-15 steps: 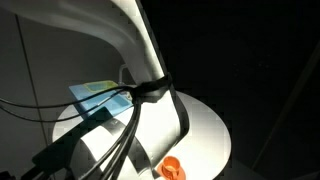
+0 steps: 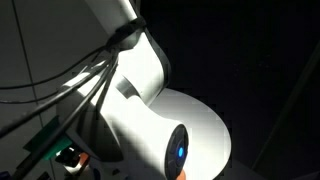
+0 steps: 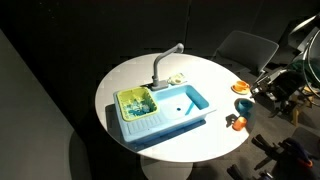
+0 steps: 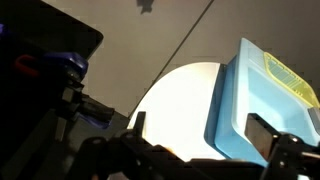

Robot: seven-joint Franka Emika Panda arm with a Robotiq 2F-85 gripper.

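In the wrist view my gripper stands open, its two dark fingers wide apart with nothing between them. White tabletop shows beyond the gap. To the right of that gap lies the light blue sink (image 4: 243, 98), partly behind the right finger. On the round table, in exterior view 2, are an orange dish (image 3: 240, 87), a teal bowl (image 3: 244, 106) and a small orange-red item (image 3: 239, 124) near the right edge. My arm (image 2: 145, 130) fills much of exterior view 1 and hides most of the table there.
The sink holds a yellow-green basket (image 3: 137, 103), and a grey faucet (image 3: 160, 72) rises behind it. Bare white tabletop (image 3: 200, 145) lies in front of the sink. A grey chair or panel (image 3: 246, 50) stands beyond the table.
In exterior view 1 the arm has swung, and its rounded end joint with a blue light now shows. The blue sink, visible earlier, is covered there, and the orange item is mostly hidden.
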